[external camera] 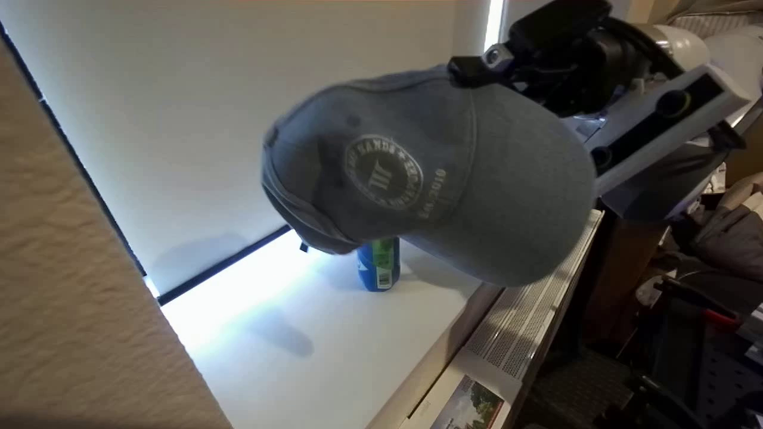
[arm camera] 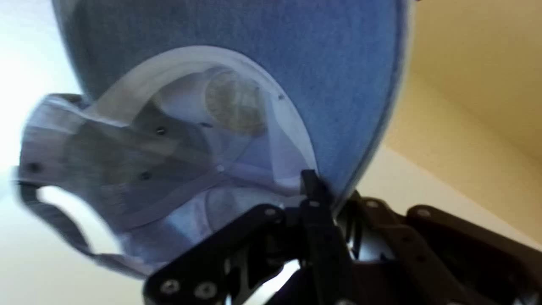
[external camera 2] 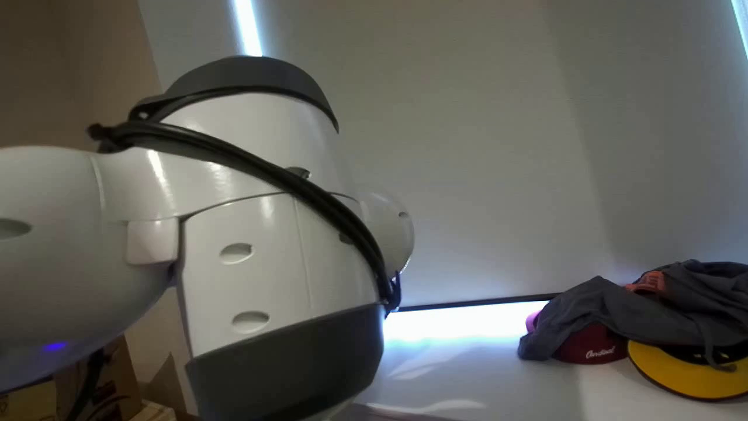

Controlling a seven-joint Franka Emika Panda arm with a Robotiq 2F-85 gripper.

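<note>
A grey-blue baseball cap (external camera: pixel 400 164) with a round printed emblem hangs in the air, gripped by my gripper (external camera: pixel 466 72) near where crown and brim meet. In the wrist view the cap's hollow inside and the brim (arm camera: pixel 228 30) face the camera, and the brim's edge runs down between the fingers of the gripper. Behind the cap in exterior view 1, a blue and green canister (external camera: pixel 379 271) stands on the white ledge; the cap covers its upper part. Neither gripper nor held cap shows in exterior view 2.
Several caps (external camera 2: pixel 592 344) lie piled on the ledge (external camera 2: pixel 484 386) at right in exterior view 2. A perforated vent (external camera: pixel 515 329) runs along the ledge's front. A tan wall (external camera: pixel 86 271) fills the left foreground. Bare ledge shows left of the canister.
</note>
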